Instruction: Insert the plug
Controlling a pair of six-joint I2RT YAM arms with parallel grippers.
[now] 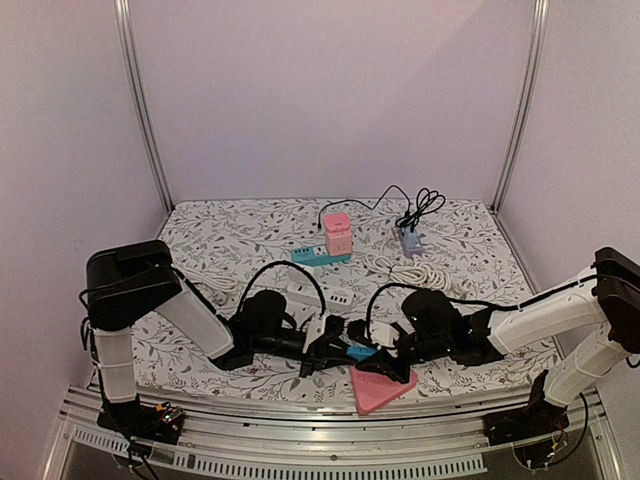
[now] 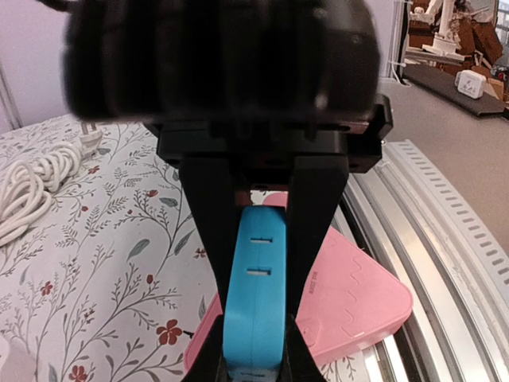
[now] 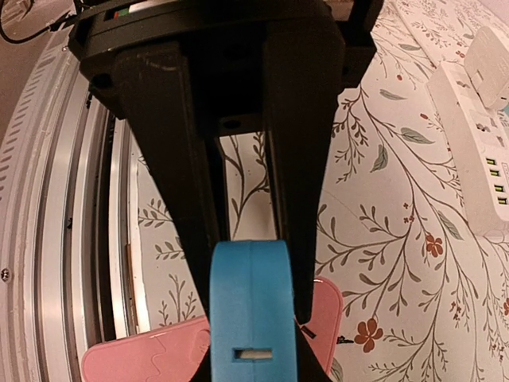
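Observation:
A blue piece (image 1: 360, 353) is between my two grippers, low over the front of the table. In the left wrist view, the blue piece (image 2: 256, 294) shows two narrow slots on its face, with the left gripper shut on it. From the other side, my right gripper is shut on a blue body (image 3: 253, 310) with one slot showing; it looks like the same piece. Whether it is one part or a plug joined to another cannot be told. A pink triangular block (image 1: 378, 391) lies beneath, its surface marked with lettering.
A white power strip (image 1: 320, 292) lies behind the grippers. Farther back are a pink block (image 1: 338, 232), a teal strip (image 1: 322, 257), a purple adapter (image 1: 410, 241) with black cable and coiled white cords (image 1: 415, 272). A metal rail (image 1: 300, 430) runs along the front edge.

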